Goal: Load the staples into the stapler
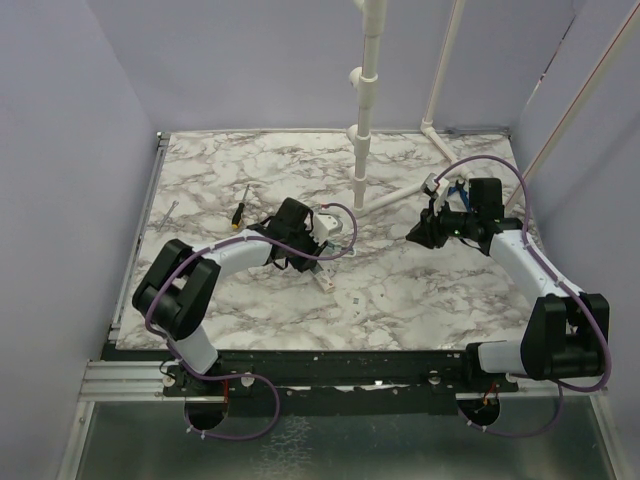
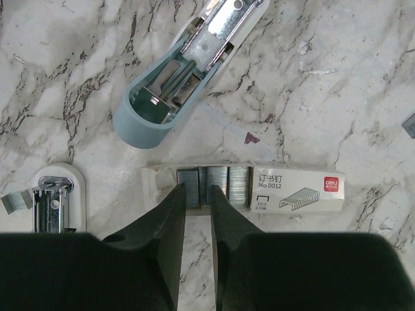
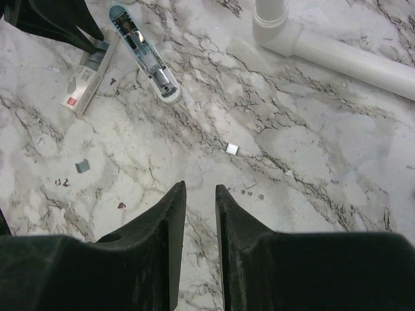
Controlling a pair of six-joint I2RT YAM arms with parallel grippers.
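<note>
An open box of staples [image 2: 295,191] lies on the marble table, several staple strips [image 2: 238,184] exposed in its left half. My left gripper is over those strips, fingertips close together at the box; whether it holds one is unclear. Above the box in the left wrist view lies an opened light blue stapler [image 2: 142,123], its channel [image 2: 165,91] showing. A second stapler [image 2: 68,201] lies left of the box. My right gripper is over bare marble at the right, a narrow gap between its fingers.
White pipes [image 1: 363,110] stand at the centre back and right. A screwdriver [image 1: 239,210] and a metal tool [image 1: 168,215] lie at the left. Small loose pieces [image 3: 82,166] are scattered near the box. The front middle of the table is mostly clear.
</note>
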